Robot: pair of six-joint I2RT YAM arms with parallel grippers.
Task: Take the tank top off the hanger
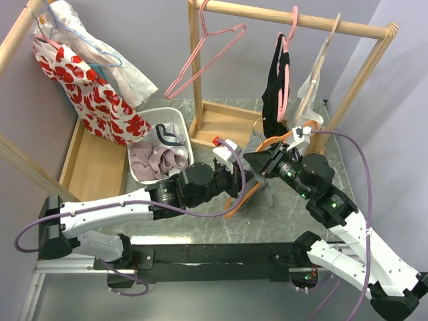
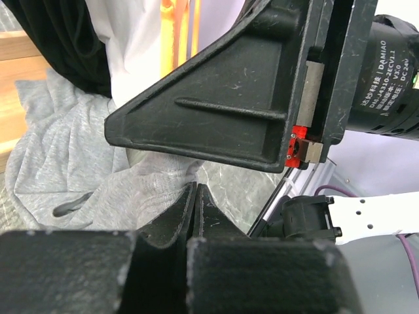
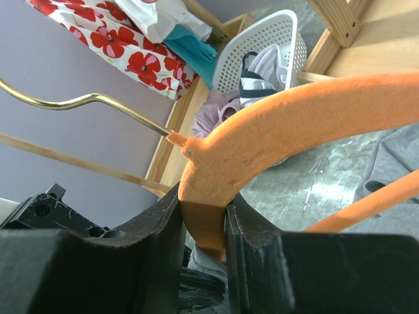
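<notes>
The grey tank top (image 2: 69, 154) hangs loosely at the orange hanger (image 3: 281, 118), low in front of the rack in the top view. My right gripper is closed around the hanger's shoulder near its hook, with orange filling the gap between the fingers. A bit of grey cloth shows below that grip. My left gripper is shut, its tips against a bunched fold of the grey cloth; whether any is pinched cannot be seen. From above, both grippers crowd together, and the right one (image 1: 250, 162) hides part of the hanger.
A white basket (image 1: 189, 144) holding clothes stands left of the grippers. Black clothing (image 1: 273, 93) and a pink hanger (image 1: 204, 33) hang on the rack behind. At far left is a red-flowered garment (image 1: 87, 93). Bare floor (image 1: 180, 224) lies in front.
</notes>
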